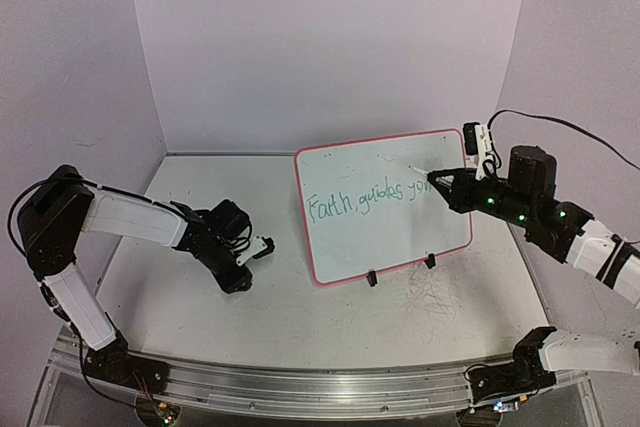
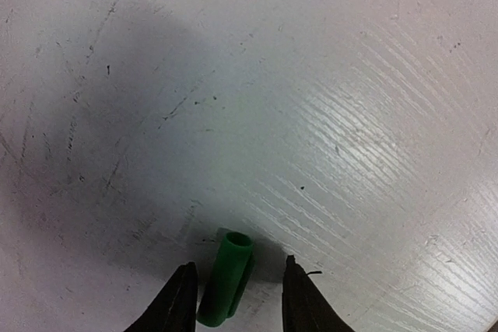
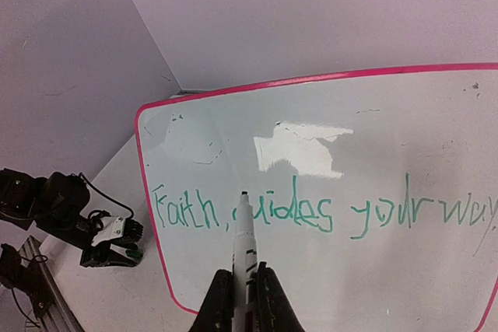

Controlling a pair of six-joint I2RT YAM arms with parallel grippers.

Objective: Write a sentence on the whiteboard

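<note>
The whiteboard (image 1: 350,237), edged in pink, leans tilted on the table and bears green handwriting. In the right wrist view the text (image 3: 303,214) reads "Faith, guides your way", its end reaching the frame's edge. My right gripper (image 1: 432,181) is shut on a white marker (image 3: 245,242), whose dark tip points toward the board; contact cannot be told. Over the table left of the board, my left gripper stands open. A green marker cap (image 2: 229,274) lies between its fingers, with gaps on both sides. From above, the gripper hides the cap.
Two black clips (image 1: 372,278) sit along the board's lower edge. Bare table (image 1: 270,327) stretches in front of the board and around the left arm. Grey walls (image 1: 330,47) close off the back and sides.
</note>
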